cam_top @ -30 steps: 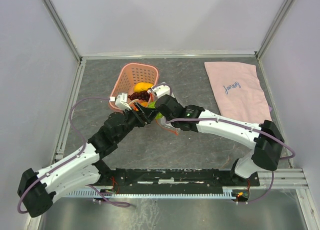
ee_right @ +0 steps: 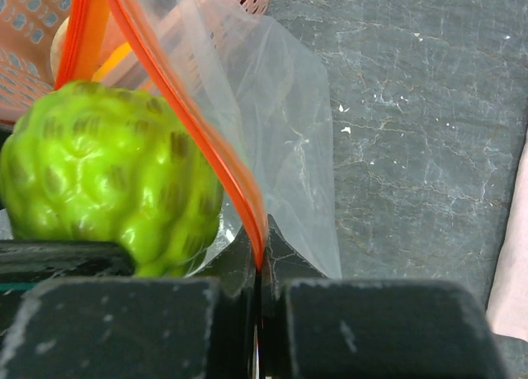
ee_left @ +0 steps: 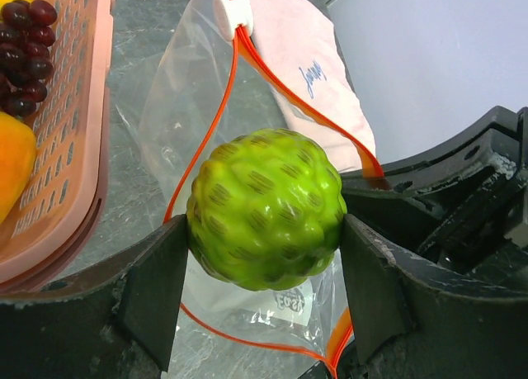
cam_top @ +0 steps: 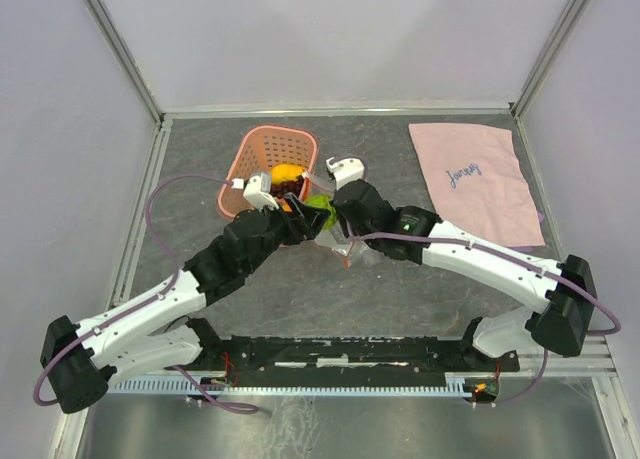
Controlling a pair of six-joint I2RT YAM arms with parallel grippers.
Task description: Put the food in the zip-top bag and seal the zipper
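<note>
A green bumpy fruit [ee_left: 266,206] fills the space between the fingers of my left gripper [cam_top: 312,219], at the mouth of the clear zip bag [ee_left: 272,317] with its orange zipper and white slider [ee_left: 233,14]. The open left fingers have the fruit resting between them. My right gripper is shut on the orange zipper edge of the bag, just beside the fruit [ee_right: 107,172]. The bag's clear body spreads behind the fruit over the grey table.
A pink basket [cam_top: 242,164] with a yellow fruit [cam_top: 288,171] and grapes [ee_left: 26,57] stands behind the left gripper. A pink cloth [cam_top: 470,179] lies at the right. Bare table shows at the front.
The right arm has shifted rightward over the last second, drawing the bag edge with it. The left gripper has moved slightly right with the green fruit.
</note>
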